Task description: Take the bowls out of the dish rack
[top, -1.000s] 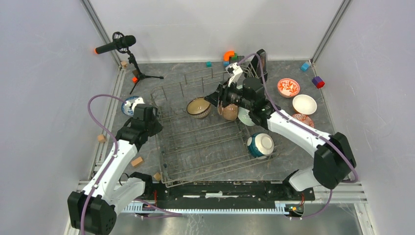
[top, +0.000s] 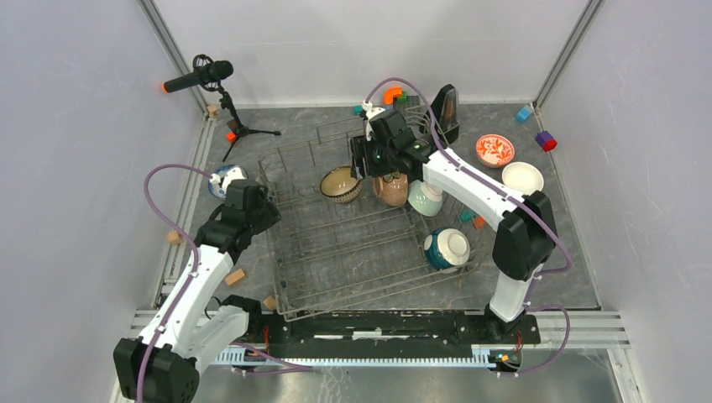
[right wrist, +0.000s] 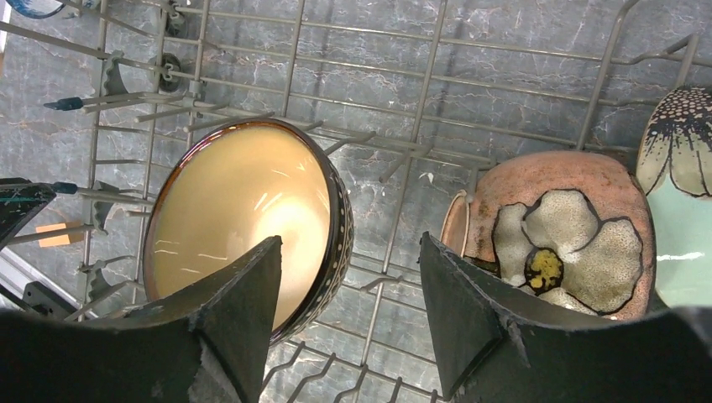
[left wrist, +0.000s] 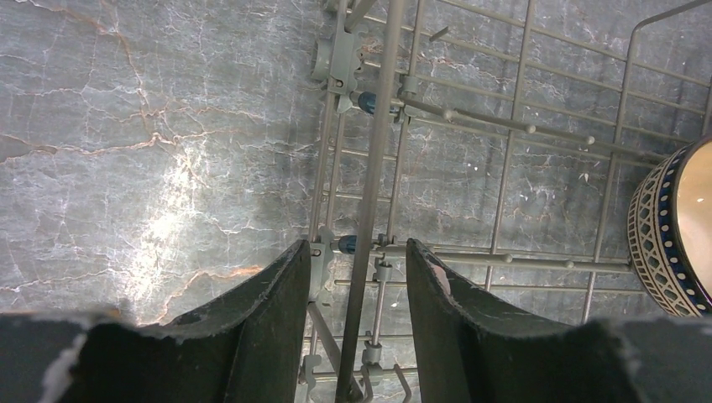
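Note:
A tan bowl [right wrist: 220, 210] with a dark patterned rim leans in the dish rack [top: 323, 290]. In the right wrist view, its rim lies behind the left finger of my right gripper, which is open and empty. A brown flower bowl [right wrist: 579, 235] sits beyond the right finger, with a pale green bowl [top: 426, 198] beside it. A blue-and-white bowl [top: 447, 249] is upturned at the rack's right front. My left gripper is partly open over the rack's left edge; a rack rail shows between its fingers, and it holds no bowl.
Outside the rack at right stand an orange-patterned bowl [top: 494, 150] and a white bowl [top: 522, 178]. A blue-rimmed dish [top: 217, 188] lies behind my left arm. A microphone stand [top: 239, 128] occupies the back left. The rack's front middle is empty.
My right gripper has swung back and left, now near the tan bowl's far right side, its arm turning leftward. The left arm has barely moved. The bowls in the rack look unmoved.

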